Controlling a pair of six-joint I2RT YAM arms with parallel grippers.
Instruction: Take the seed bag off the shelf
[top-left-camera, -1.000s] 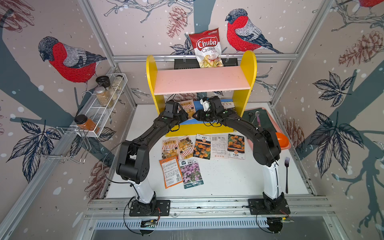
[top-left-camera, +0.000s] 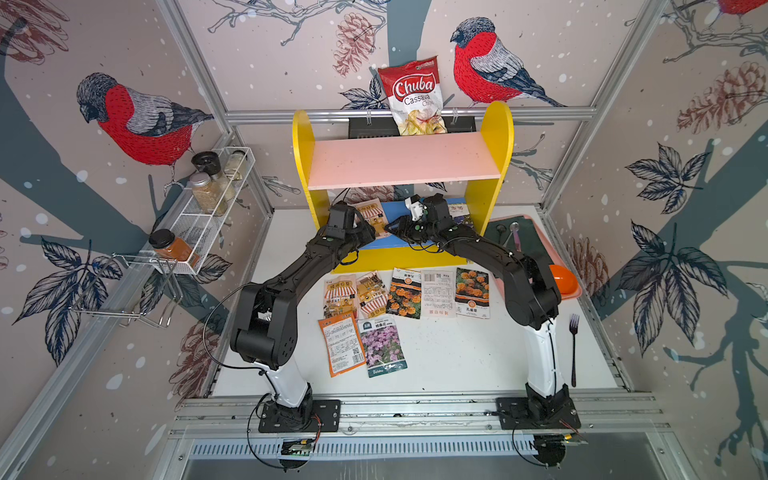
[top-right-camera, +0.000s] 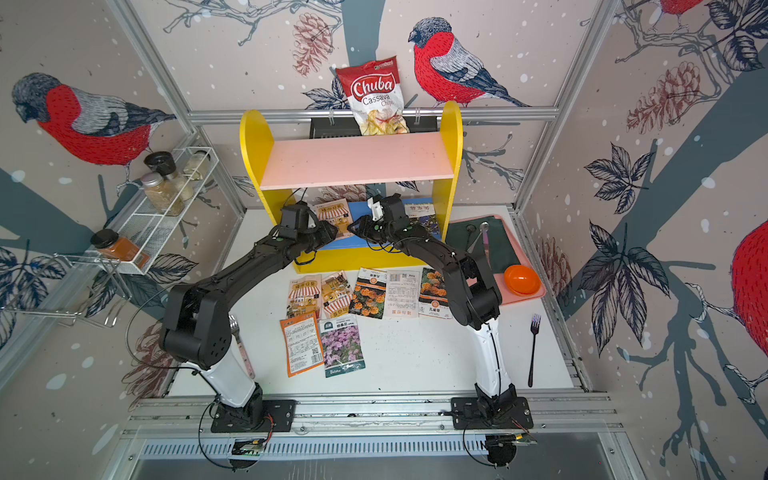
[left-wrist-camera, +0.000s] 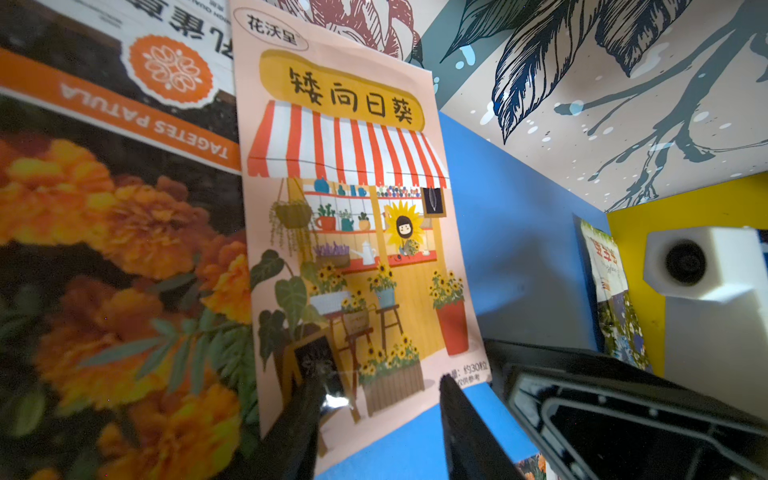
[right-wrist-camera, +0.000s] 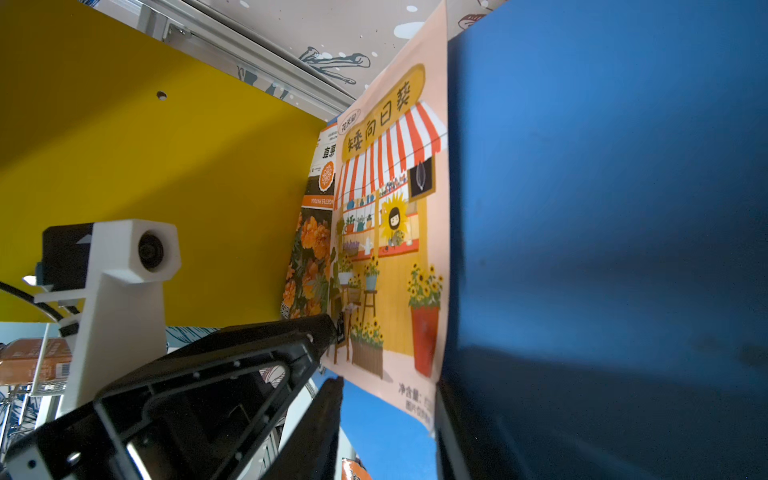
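A pale pink seed bag (left-wrist-camera: 360, 240) with a striped awning and sunflowers stands on the blue shelf board (right-wrist-camera: 600, 240). In the right wrist view the same bag (right-wrist-camera: 392, 232) shows its right edge bent toward the camera. My left gripper is at its lower part, fingers apart over the bag's printed face. At the bag's lower right corner is my right gripper, part open, its right finger (right-wrist-camera: 454, 432) close by that corner. Whether either finger touches the bag cannot be told.
A marigold bag (left-wrist-camera: 120, 280) stands beside it, near the yellow side wall (right-wrist-camera: 160, 160). Another bag (left-wrist-camera: 616, 296) is at the shelf's right end. The pink upper board (top-left-camera: 404, 160) is overhead. Several packets, including a purple-flower bag (top-left-camera: 382, 345), cover the table in front.
The right gripper has shifted slightly right, away from the left one. The left gripper and the sunflower bag have shifted slightly left.
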